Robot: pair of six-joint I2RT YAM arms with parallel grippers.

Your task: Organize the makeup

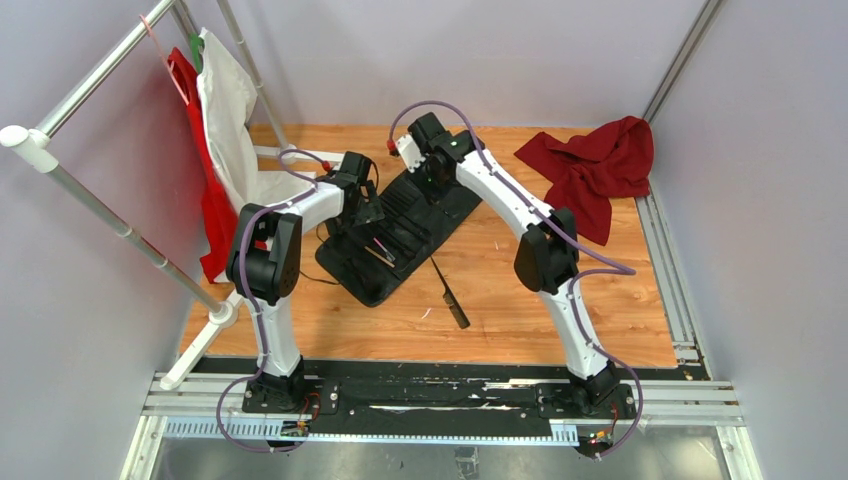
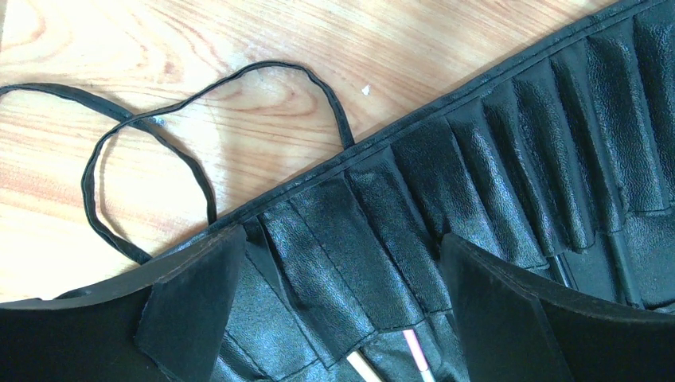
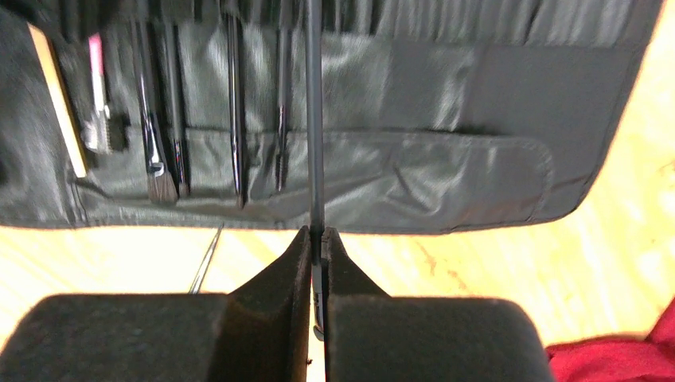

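Note:
A black brush roll (image 1: 367, 287) with a row of pockets lies spread open, slanting across the table's middle. In the right wrist view, my right gripper is shut on a thin black brush (image 3: 315, 135), which crosses the roll toward the pockets. Whether its far end is inside a pocket cannot be seen. Pocketed brushes (image 3: 236, 111), a tan stick (image 3: 60, 103) and a pink-handled brush (image 3: 98, 72) lie beside it. Over the pocket strip (image 2: 318, 255), my left gripper stands open, its fingers wide apart, close to the roll's back edge.
A black tailed comb (image 1: 455, 308) lies on the wood in front of the roll. Dark red cloth (image 1: 592, 172) is heaped at back right. On the left stands a white rack (image 1: 185, 350) with hanging clothes. The table's right front is clear.

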